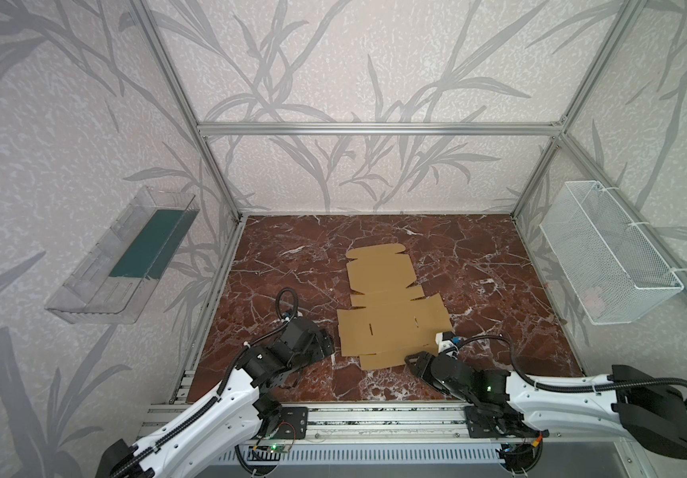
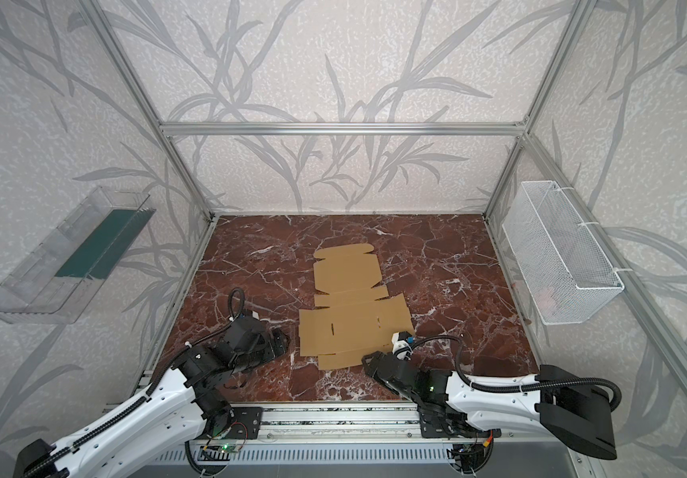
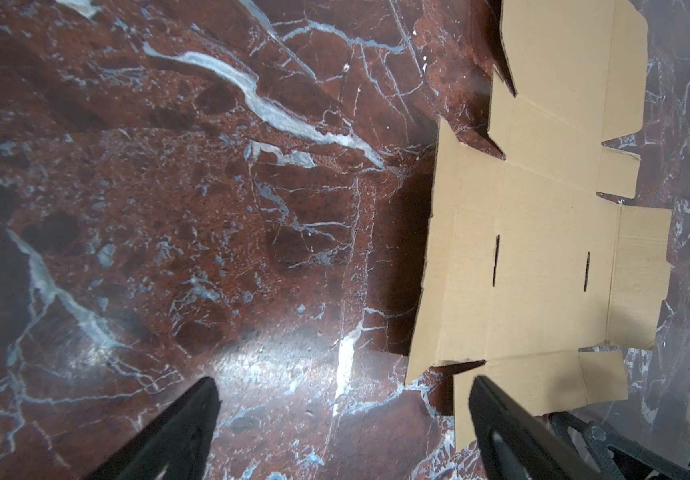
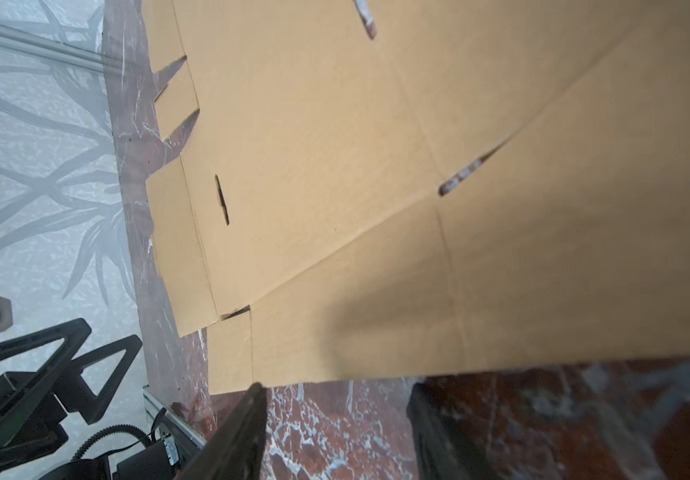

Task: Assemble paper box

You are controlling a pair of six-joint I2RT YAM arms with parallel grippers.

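A brown cardboard box blank (image 1: 391, 322) lies unfolded on the table, its lid panel (image 1: 381, 271) toward the back and its front flap (image 1: 383, 360) nearest me. In the left wrist view my left gripper stands open with nothing between its fingers, to the left of the blank. My right gripper is open at the edge of the front flap (image 4: 345, 336); its fingertips (image 4: 253, 400) show just below that edge in the right wrist view. Whether they touch the cardboard I cannot tell. From above, the right gripper covers part of the flap's right end.
A white wire basket (image 1: 610, 251) hangs on the right wall, and a clear bin with a green bottom (image 1: 152, 243) on the left wall. The marble table (image 1: 279, 247) is bare to the left, right and behind the blank.
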